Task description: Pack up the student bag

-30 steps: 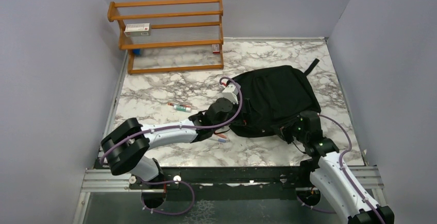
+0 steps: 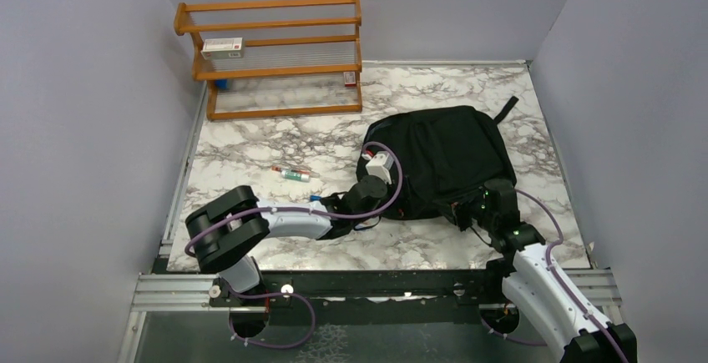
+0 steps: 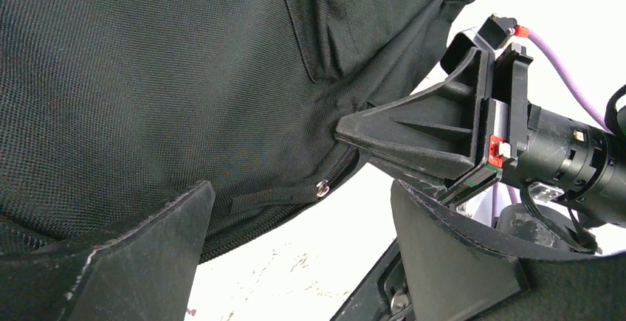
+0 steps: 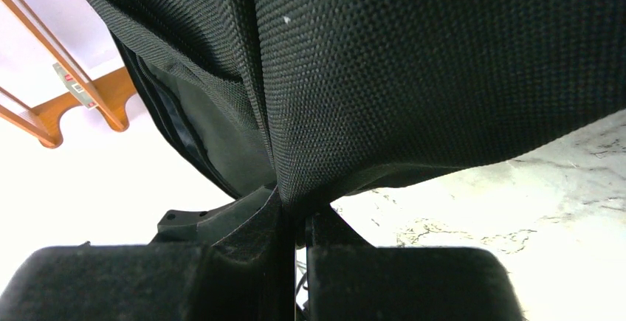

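The black bag (image 2: 447, 146) lies flat on the right half of the marble table. My right gripper is shut on the bag's fabric at its near right corner, with the cloth pinched between its fingers. At the bag's near left side hovers my left gripper (image 2: 401, 200), its fingers wide apart. Between its fingers in the left wrist view there is a gap; a zipper pull (image 3: 322, 187) on the bag's edge shows beyond them, not gripped. A glue stick (image 2: 295, 176) and an orange pen (image 2: 284, 168) lie left of the bag.
A wooden shelf (image 2: 284, 114) stands at the back left, with a white box (image 2: 223, 47) and a small red box (image 2: 350, 78) on it. A blue-ended item (image 2: 315, 199) peeks out behind the left arm. The table's left side is mostly clear.
My left arm has shifted slightly right. The bag's near edge moved up a little; the right arm barely moved.
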